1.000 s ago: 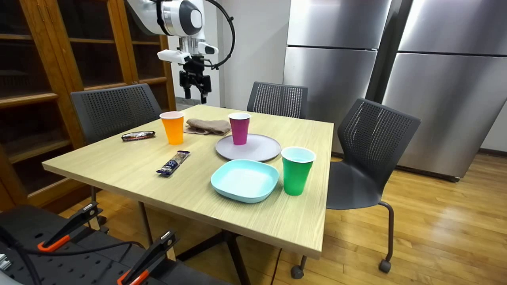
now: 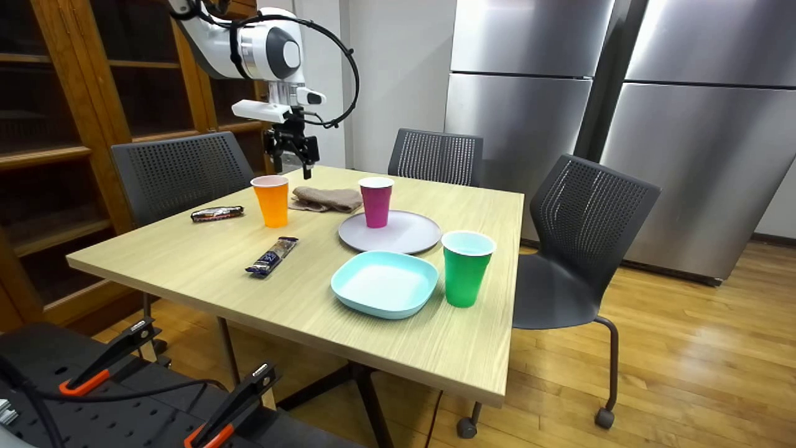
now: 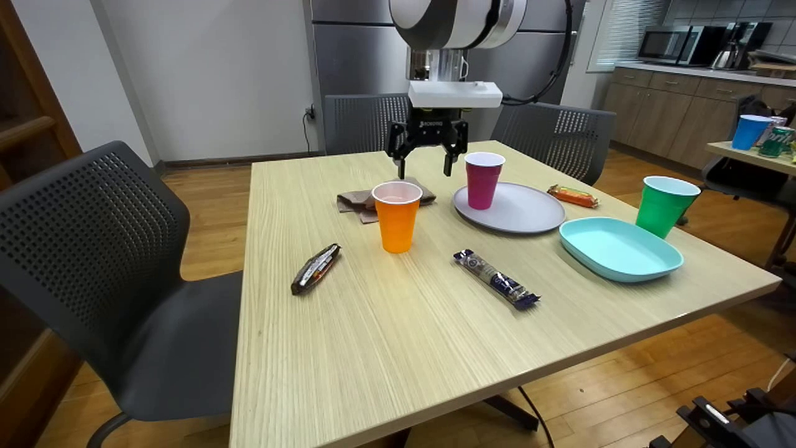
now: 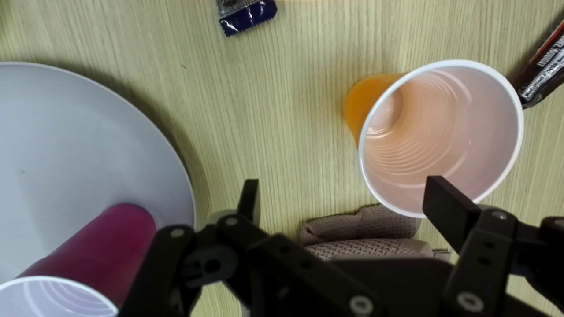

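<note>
My gripper (image 3: 425,169) stands open above the far part of the table, its fingers apart and nothing between them. Below it lies a folded brown cloth (image 2: 326,198), partly covered by the gripper in the wrist view. An orange cup (image 3: 397,220) stands upright on the bare wood; from the wrist camera one finger (image 4: 445,208) overlaps its rim. A magenta cup (image 2: 376,203) stands on a round grey plate (image 3: 523,211). To the right, a green cup (image 2: 466,269) stands beside a turquoise square dish (image 2: 385,285), which is empty.
A dark-blue wrapped bar (image 3: 496,279) lies in the middle of the table and a dark bar (image 3: 315,268) to its left. An orange-wrapped bar (image 3: 573,195) rests beyond the plate. Chairs surround the table; its near part is clear.
In exterior view 1 the arm and gripper have come lower and shifted left, nearer the tabletop. The cups, cloth and dishes have stayed where they were.
</note>
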